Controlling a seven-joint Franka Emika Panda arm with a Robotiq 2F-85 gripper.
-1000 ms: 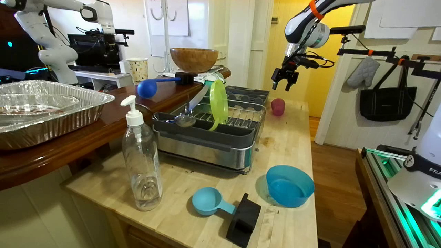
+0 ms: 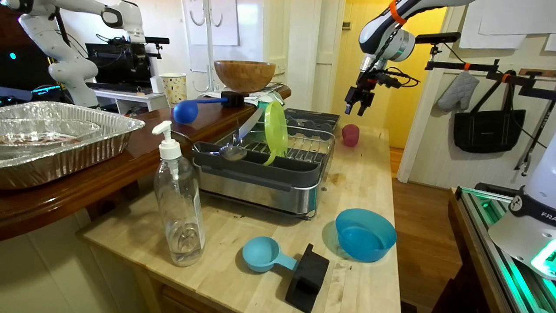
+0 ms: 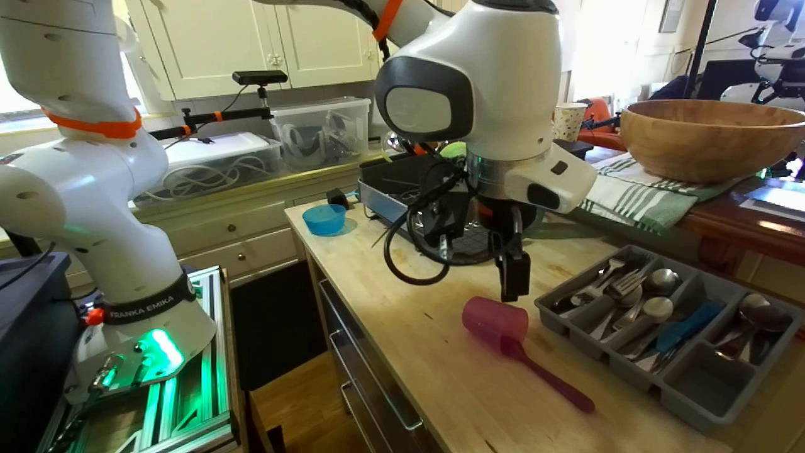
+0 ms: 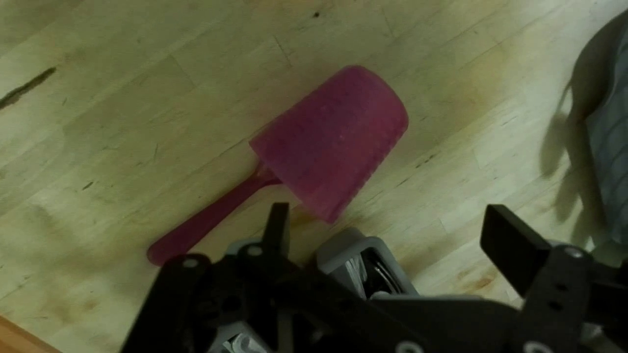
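A pink scoop with a long handle lies on its side on the wooden counter; its handle points toward the near edge of exterior view 2, and in the wrist view the whole scoop (image 4: 332, 141) shows beyond my fingers. My gripper (image 2: 359, 107) hangs in the air above the far part of the counter, close to the scoop (image 2: 350, 135) but apart from it. Its two fingers (image 4: 510, 247) are spread wide in the wrist view, with nothing held between them.
A grey cutlery tray (image 3: 743, 389) full of utensils sits beside the scoop. The dish rack (image 2: 260, 177) stands mid-counter, with a blue bowl (image 2: 365, 234), a light blue scoop (image 2: 262, 254) and a pump bottle (image 2: 180, 214) nearer. Bare wood surrounds the pink scoop's other side.
My gripper has turned a little, and its fingers appear closer together in exterior view 1. The pink scoop and the other things on the counter have stayed put.
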